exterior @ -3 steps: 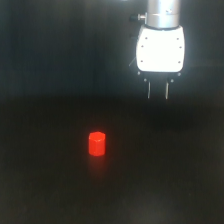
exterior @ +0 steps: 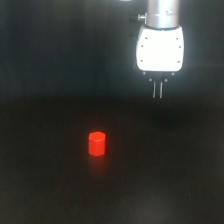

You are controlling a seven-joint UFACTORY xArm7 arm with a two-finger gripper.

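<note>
A small red block [exterior: 97, 145], many-sided in outline, stands on the dark surface left of the middle of the camera view. My gripper [exterior: 158, 90] hangs at the upper right, well above the block and to its right, pointing down and not touching it. Its two thin fingers stand close together with a narrow dark gap between them. Nothing shows in that gap.
Around the block the dark surface [exterior: 150, 170] is bare, with no other objects in view. A dark backdrop [exterior: 60, 60] fills the upper part of the picture.
The gripper's fingers have moved closer together, from a wide gap to a narrow one. Neither the arm nor the block has visibly shifted.
</note>
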